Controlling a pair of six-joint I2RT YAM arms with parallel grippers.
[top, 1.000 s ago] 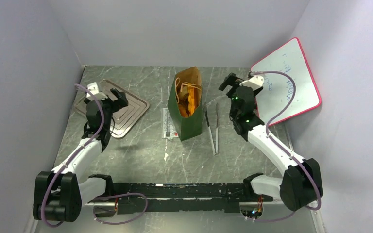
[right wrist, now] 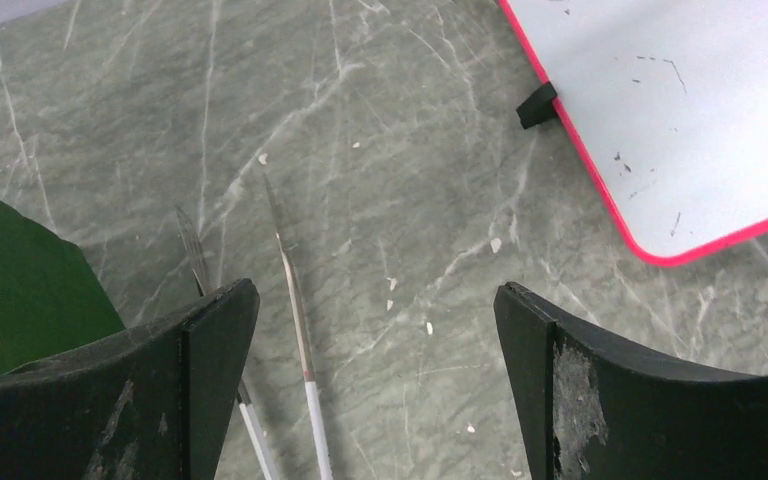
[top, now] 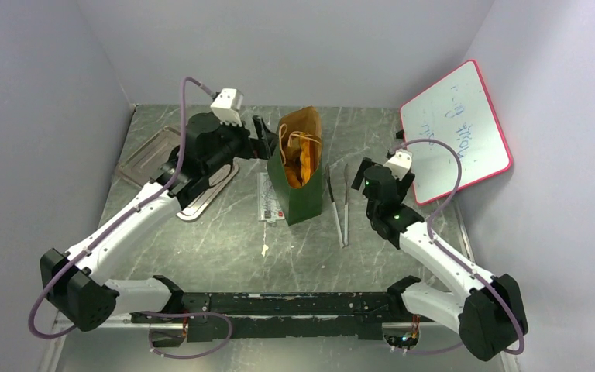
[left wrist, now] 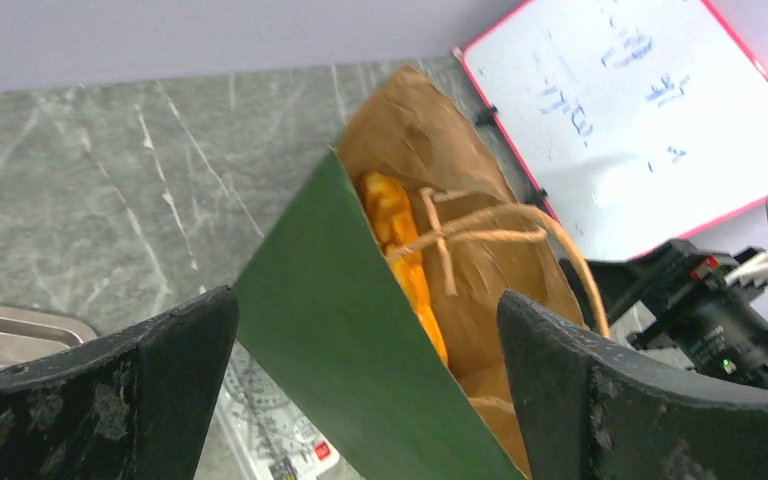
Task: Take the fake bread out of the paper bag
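Observation:
A green paper bag (top: 294, 201) with brown lining and rope handles stands mid-table, orange fake bread (top: 307, 161) inside, also visible as a narrow piece (left wrist: 412, 285) past the bag's wall in the left wrist view. My left gripper (top: 263, 136) is open, raised beside the bag's upper left edge, its fingers framing the opening in the left wrist view. My right gripper (top: 382, 171) stands open to the right of the bag, nothing between its fingers; the bag's green side (right wrist: 20, 280) shows at its left.
A metal tray (top: 197, 204) lies at left, a small board (top: 269, 198) beside the bag, two long knives (top: 335, 217) to its right. A red-edged whiteboard (top: 457, 132) leans at back right. The front table is mostly clear.
My left gripper has risen and moved right from over the tray to the bag's upper left. My right arm has shifted slightly toward the front. The bag is unmoved.

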